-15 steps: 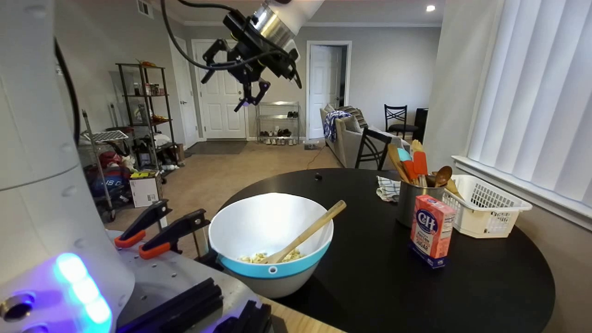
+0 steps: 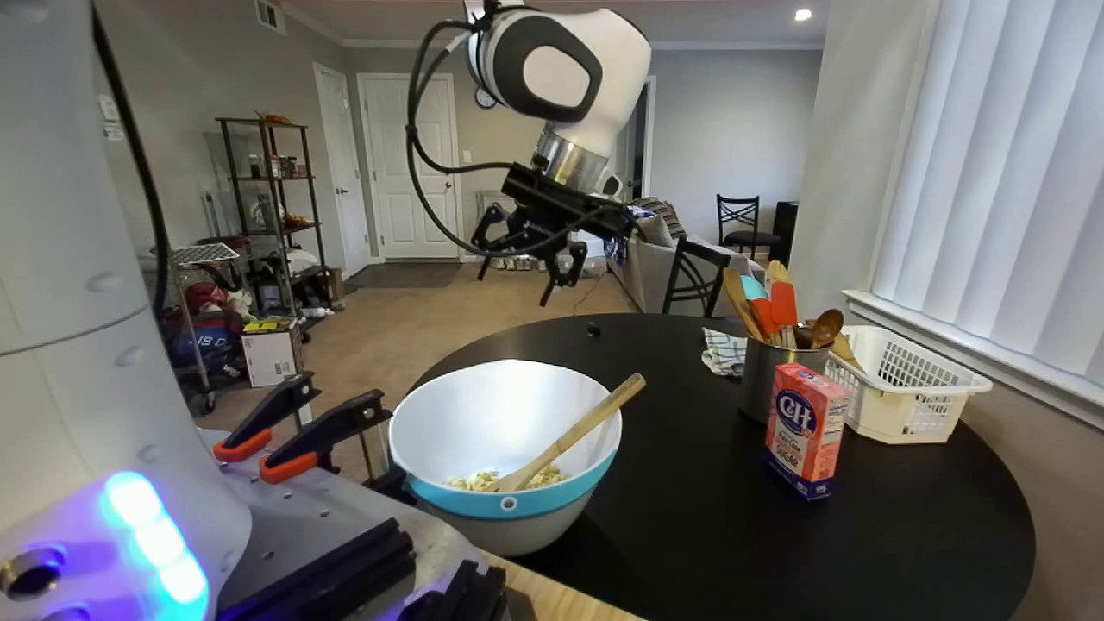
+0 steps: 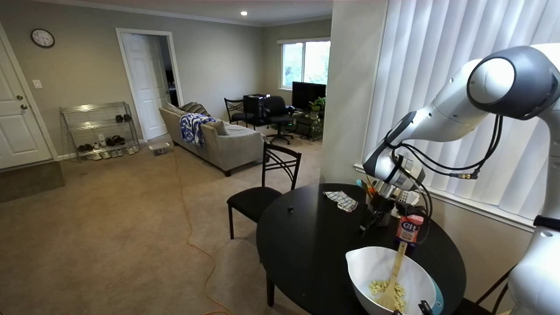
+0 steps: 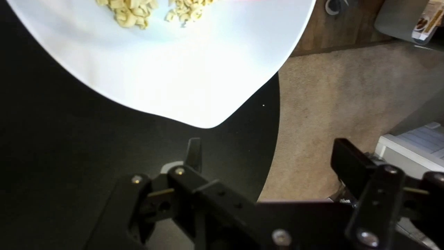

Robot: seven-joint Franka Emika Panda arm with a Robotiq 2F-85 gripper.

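Above the table, my gripper (image 2: 517,290) hangs open, its two fingers wide apart with nothing between them. Below it stands a white mixing bowl (image 2: 486,414) with a blue band, near the table's edge. Pale yellow pasta-like pieces (image 3: 378,286) lie in the bottom of the bowl. A wooden spoon (image 2: 574,433) leans in it, its handle over the rim. In the wrist view, the bowl's spout (image 4: 204,118) points toward the gripper, and the spoon does not show there.
A pink sugar box (image 2: 807,424) stands right of the bowl. Behind it are a metal utensil holder (image 2: 766,373) full of spoons and spatulas, a white basket (image 2: 911,398) and a checked cloth (image 2: 724,352). The black table (image 2: 662,528) is bare between bowl and box.
My gripper has moved right and lower in exterior view 1, staying open. The bowl, spoon and sugar box have not moved.
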